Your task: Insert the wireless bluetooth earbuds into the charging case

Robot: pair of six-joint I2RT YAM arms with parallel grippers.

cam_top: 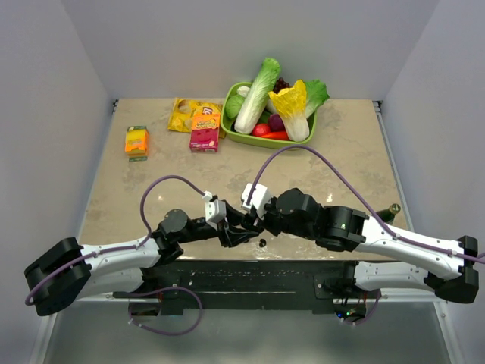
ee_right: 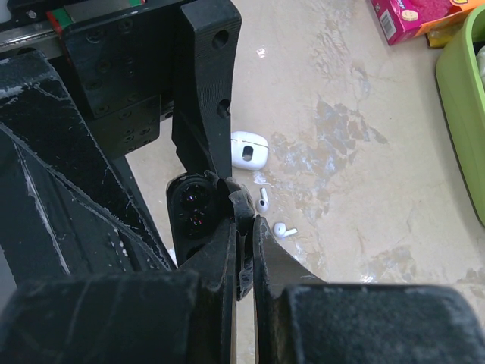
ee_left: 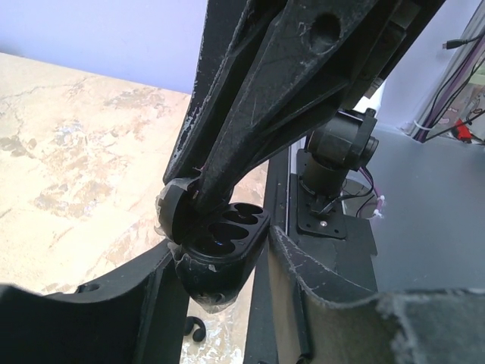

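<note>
A black charging case (ee_left: 220, 265) with its lid up hangs between both grippers above the table, its slots facing up in the left wrist view. My right gripper is shut on it. My left gripper has its fingers part open around the lower body of the case; whether they press on it I cannot tell. Small black earbuds (ee_left: 195, 327) lie on the table below. A white case (ee_right: 248, 150) and white earbuds (ee_right: 280, 231) also lie on the table.
A green basket of vegetables (cam_top: 227, 117), snack packets (cam_top: 182, 114) and a small orange box (cam_top: 136, 144) stand at the back. A dark green bottle (cam_top: 390, 212) is at the right edge. The table's middle is clear.
</note>
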